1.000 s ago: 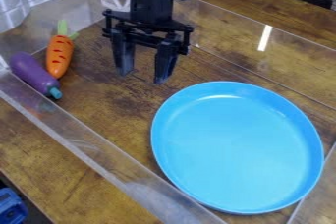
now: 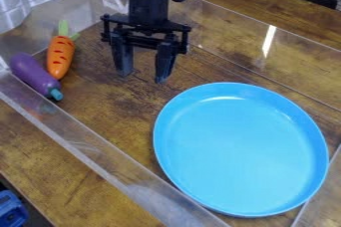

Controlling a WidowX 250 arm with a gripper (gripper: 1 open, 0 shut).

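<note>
The black gripper (image 2: 144,56) hangs over the wooden surface in the upper middle, its two fingers apart with nothing seen between them. To its left lie a toy carrot (image 2: 60,54), orange with a green top, and a purple toy eggplant (image 2: 35,75) just in front of the carrot. A large round light-blue plate (image 2: 240,151) fills the lower right, in front of the gripper.
Clear plastic walls (image 2: 107,156) run along the left and right of the work area. A blue object (image 2: 8,209) shows at the lower left corner outside it. The wood at the back right and middle is bare.
The gripper has shifted slightly left. The carrot, eggplant and plate have not moved.
</note>
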